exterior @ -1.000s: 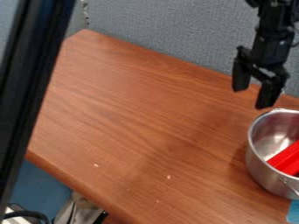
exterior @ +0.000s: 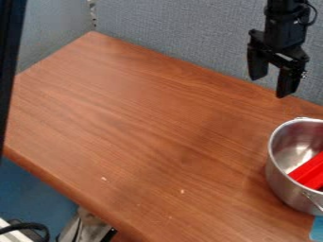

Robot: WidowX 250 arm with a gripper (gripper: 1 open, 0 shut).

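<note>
My black gripper (exterior: 273,74) hangs high at the back right, above the far edge of the wooden table (exterior: 139,113), its fingers apart and nothing visible between them. Below it and to the right, a steel pot (exterior: 284,189) sits on the table, cut off by the frame's edge, with red objects (exterior: 308,171) inside.
The left and middle of the table are clear. A grey padded wall (exterior: 177,28) runs behind it. A dark post stands at the far left edge, and cables lie at the bottom left. A small blue item (exterior: 316,229) shows at the bottom right.
My gripper has moved up and back, away from the pot's rim. The dark post at the left now takes up less of the view.
</note>
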